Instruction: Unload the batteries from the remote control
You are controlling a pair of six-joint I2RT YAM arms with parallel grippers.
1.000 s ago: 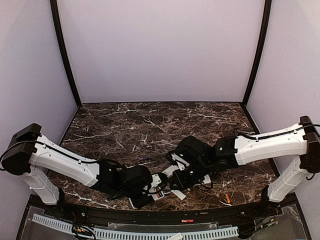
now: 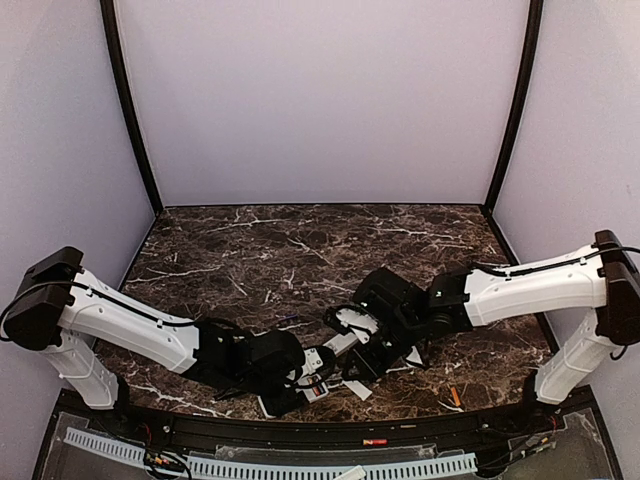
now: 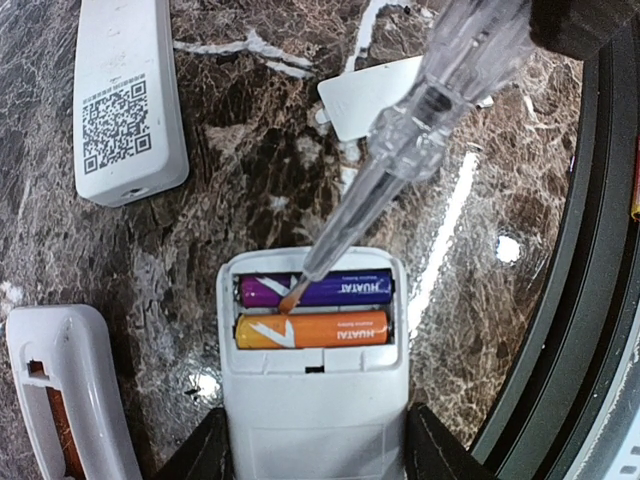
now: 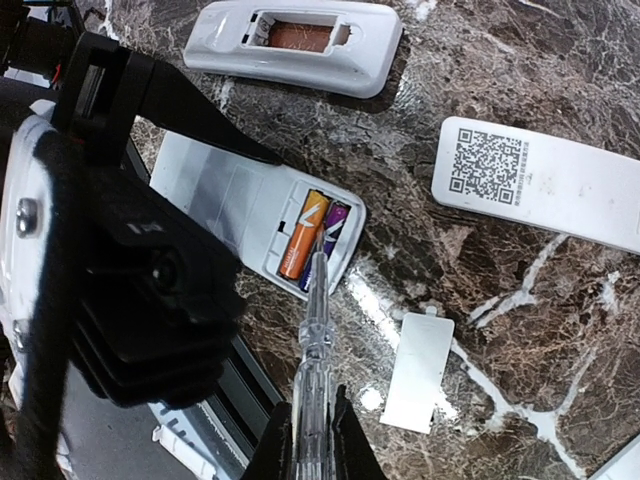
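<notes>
A white remote control (image 3: 316, 400) lies back up with its battery bay uncovered. Inside sit an orange battery (image 3: 330, 329) and a purple battery (image 3: 350, 287), side by side. My left gripper is shut on the remote's body, one finger along each side. My right gripper is shut on a clear screwdriver (image 4: 316, 345). In the left wrist view the screwdriver's tip reaches over the bay, near the line between the two batteries; whether it touches them cannot be told. A loose white battery cover (image 4: 418, 372) lies on the table beside the remote.
A white remote with a QR code (image 4: 540, 180) and another with an empty bay, the second remote (image 4: 375, 50), lie close by. An orange battery (image 2: 455, 397) rests at the table's right. The back of the table is clear.
The right arm has shifted slightly around the remote. The left arm and the remote it holds look unmoved.
</notes>
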